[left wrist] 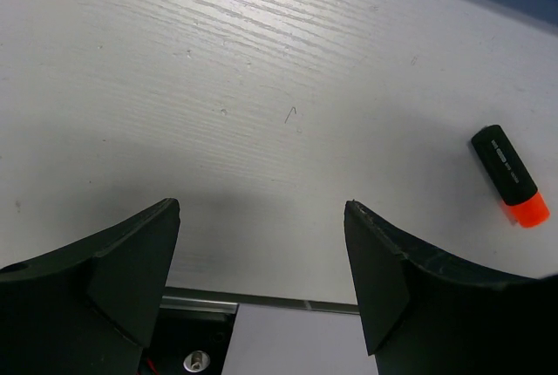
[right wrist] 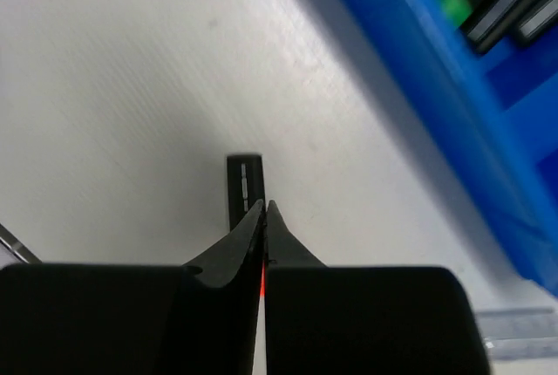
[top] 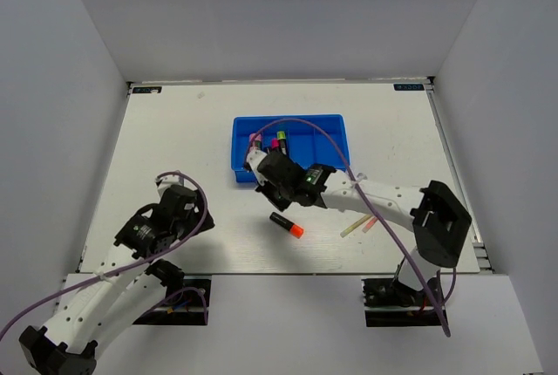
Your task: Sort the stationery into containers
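Note:
On the bare table in front of the blue tray (top: 288, 120) lies a black marker with an orange cap (top: 287, 225). My right gripper is shut, its fingertips meeting with nothing between them. In the right wrist view the marker's black body (right wrist: 245, 181) shows beyond the tips, lower down on the table, and the fingers cover part of its orange cap. Over the table's left side, my left gripper stands open and empty. Far to its right in the left wrist view is the same marker (left wrist: 506, 170).
Several markers stand in the tray's left part, among them one with a green end (top: 282, 136); the right arm partly covers them. A yellowish stick (top: 355, 225) and a pinkish stick (top: 370, 223) lie right of the marker. The table's far left is clear.

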